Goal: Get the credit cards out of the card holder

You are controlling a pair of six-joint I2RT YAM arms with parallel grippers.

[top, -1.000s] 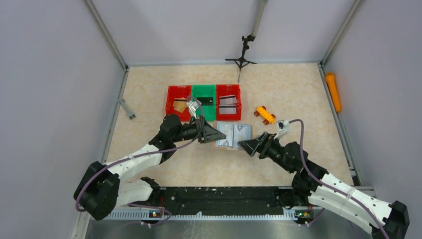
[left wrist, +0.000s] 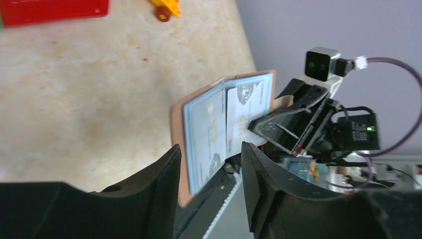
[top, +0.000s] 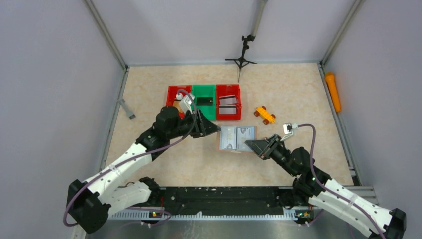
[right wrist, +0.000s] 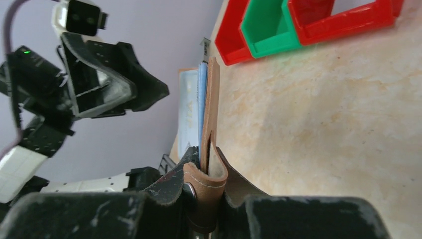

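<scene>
The card holder (top: 237, 138) is spread open above the table, a brown leather cover with pale blue card pages inside. My right gripper (top: 250, 145) is shut on its right end; in the right wrist view the folded leather edge (right wrist: 206, 194) is squeezed between the fingers. Seen from the left wrist, the two card pages (left wrist: 209, 132) face my left gripper, which stands open and apart from the holder's left edge, nothing between its fingers. Whether the pages are single cards or filled pockets cannot be told.
Behind the holder stand a red bin (top: 228, 118), a green bin (top: 209, 116) and another red bin (top: 172, 91), with small items inside. A yellow toy car (top: 264, 115) is to their right. The front of the table is bare.
My left gripper has let go of the holder's left edge and pulled back left and up. The holder and right gripper have shifted slightly to the right.
</scene>
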